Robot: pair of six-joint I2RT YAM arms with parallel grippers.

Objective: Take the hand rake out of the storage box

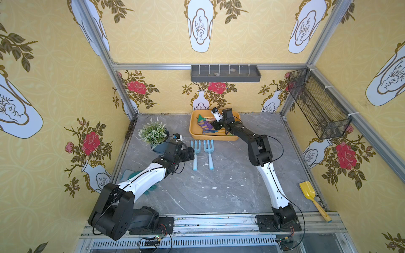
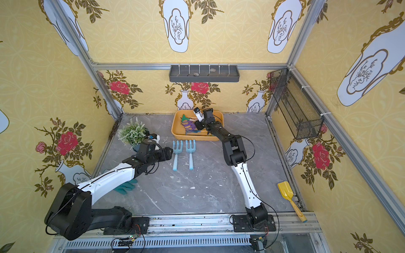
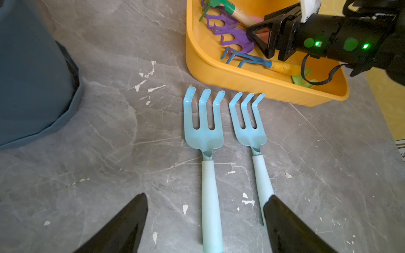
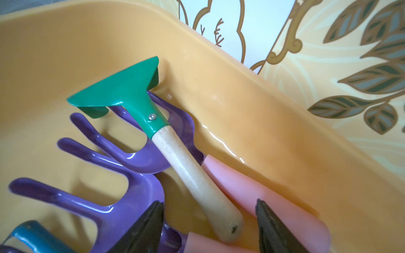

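Observation:
The orange storage box (image 3: 253, 84) holds a green-headed rake (image 4: 130, 94) with a wooden handle, purple forks (image 4: 114, 206) with pink handles, and a blue rake. My right gripper is open inside the box, its fingers either side of the wooden handle's end, nothing visibly clamped. My left gripper is open above the table, in front of two light-blue forks (image 3: 203, 139) (image 3: 251, 137) lying side by side outside the box.
A potted plant (image 1: 154, 135) stands left of the box. A yellow scoop (image 1: 308, 189) lies at the front right edge. A mesh basket (image 1: 320, 105) hangs on the right wall.

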